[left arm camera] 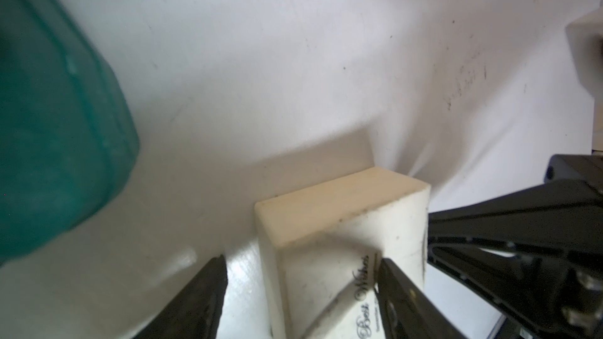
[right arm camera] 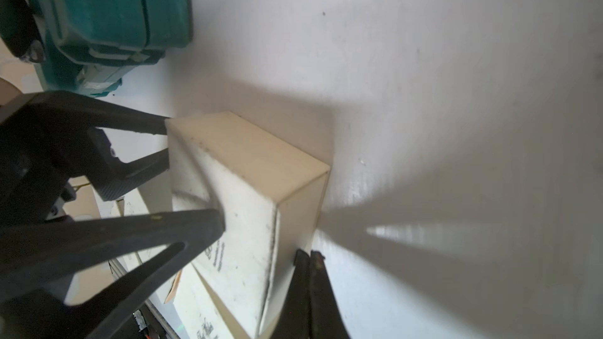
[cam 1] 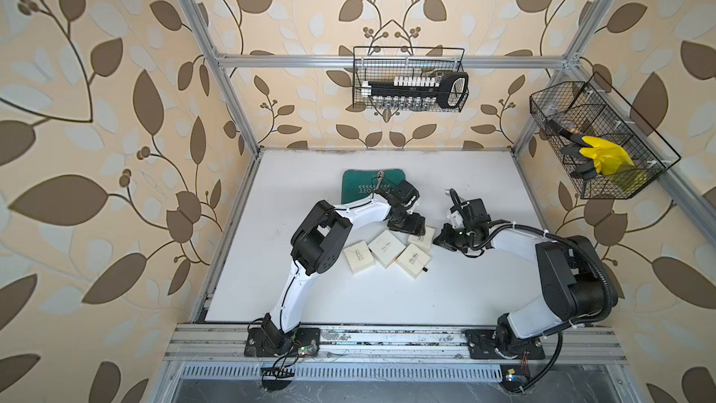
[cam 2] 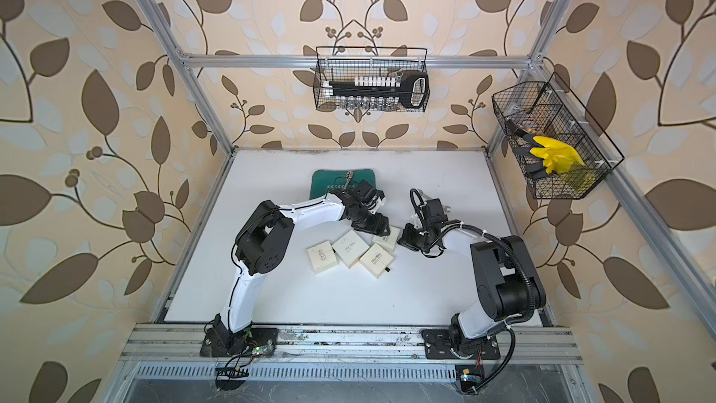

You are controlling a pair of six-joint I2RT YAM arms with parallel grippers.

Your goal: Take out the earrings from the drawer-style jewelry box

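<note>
Four white drawer-style boxes lie grouped on the table; the middle one point(cam 1: 386, 247), left one point(cam 1: 358, 257) and front one point(cam 1: 411, 260) are free of the grippers. My left gripper is part open at the rear box point(left arm camera: 333, 226), printed "Best Wishes", one finger over its top face, the other beside it. My right gripper is shut at that box's right side, nothing visible between its fingertips. No earrings are visible.
A teal case point(cam 1: 358, 183) lies behind the boxes. Wire baskets hang at the back point(cam 1: 410, 52) and right point(cam 1: 537, 100). The table point(cam 1: 261, 186) is clear at the left side.
</note>
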